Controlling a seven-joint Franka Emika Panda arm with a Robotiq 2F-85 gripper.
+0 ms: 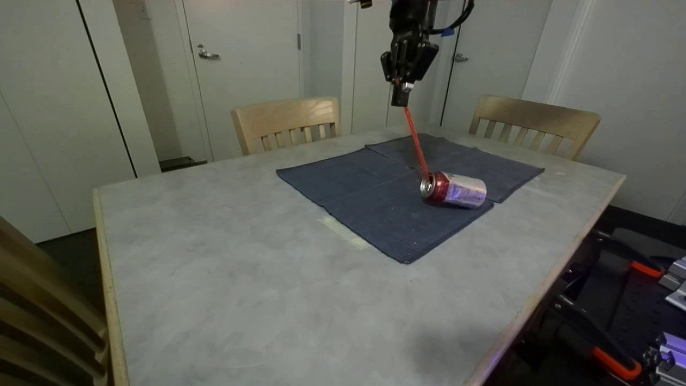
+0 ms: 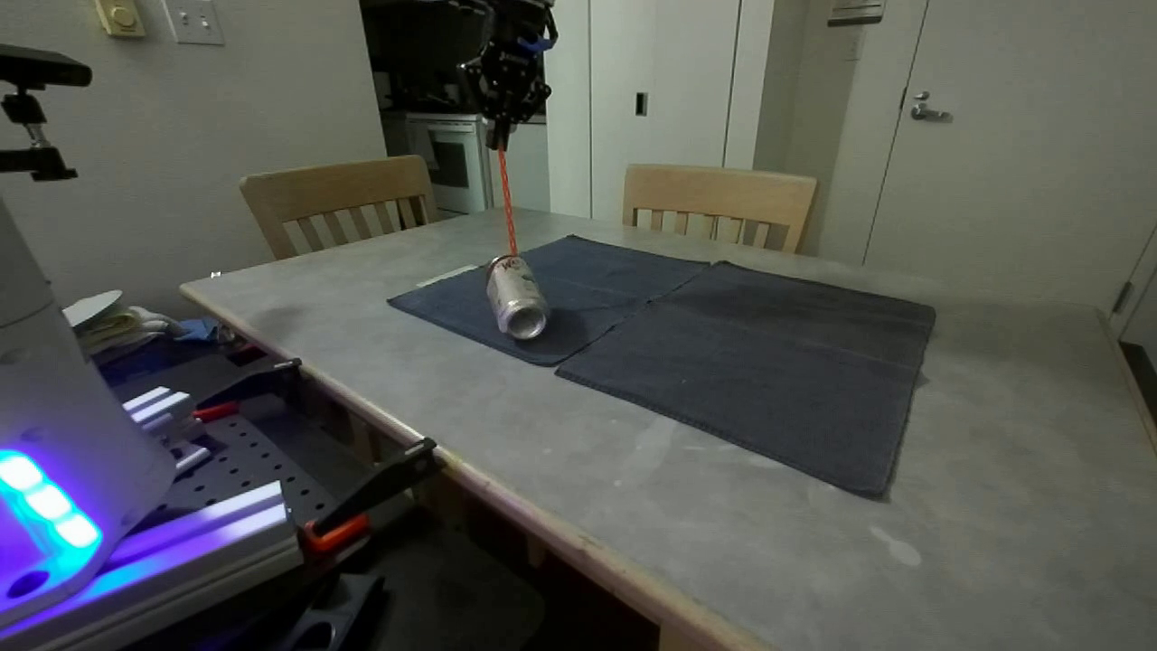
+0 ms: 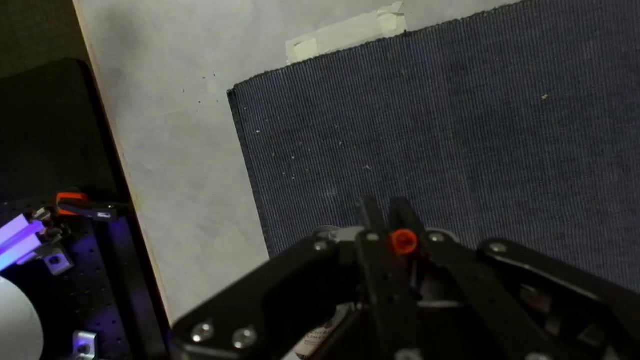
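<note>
My gripper (image 1: 400,99) is shut on a red straw (image 1: 416,142) and points down above the table. From the fingers the straw slants down to the mouth of a silver and red drink can (image 1: 457,190). The can is tipped well over on its side at the straw's lower end; whether it hangs or touches the cloth is hard to tell. In exterior view 2 the can's bottom faces the camera below the straw (image 2: 506,201). In the wrist view the straw's round end (image 3: 404,241) shows between the fingers, while the can (image 3: 316,339) is mostly hidden by the gripper.
Dark blue placemats (image 1: 373,193) lie under the can on a grey table (image 1: 257,276). Wooden chairs (image 2: 721,195) stand around it. Clamps (image 2: 374,488) grip the table's edge beside the robot. Most of the tabletop is bare.
</note>
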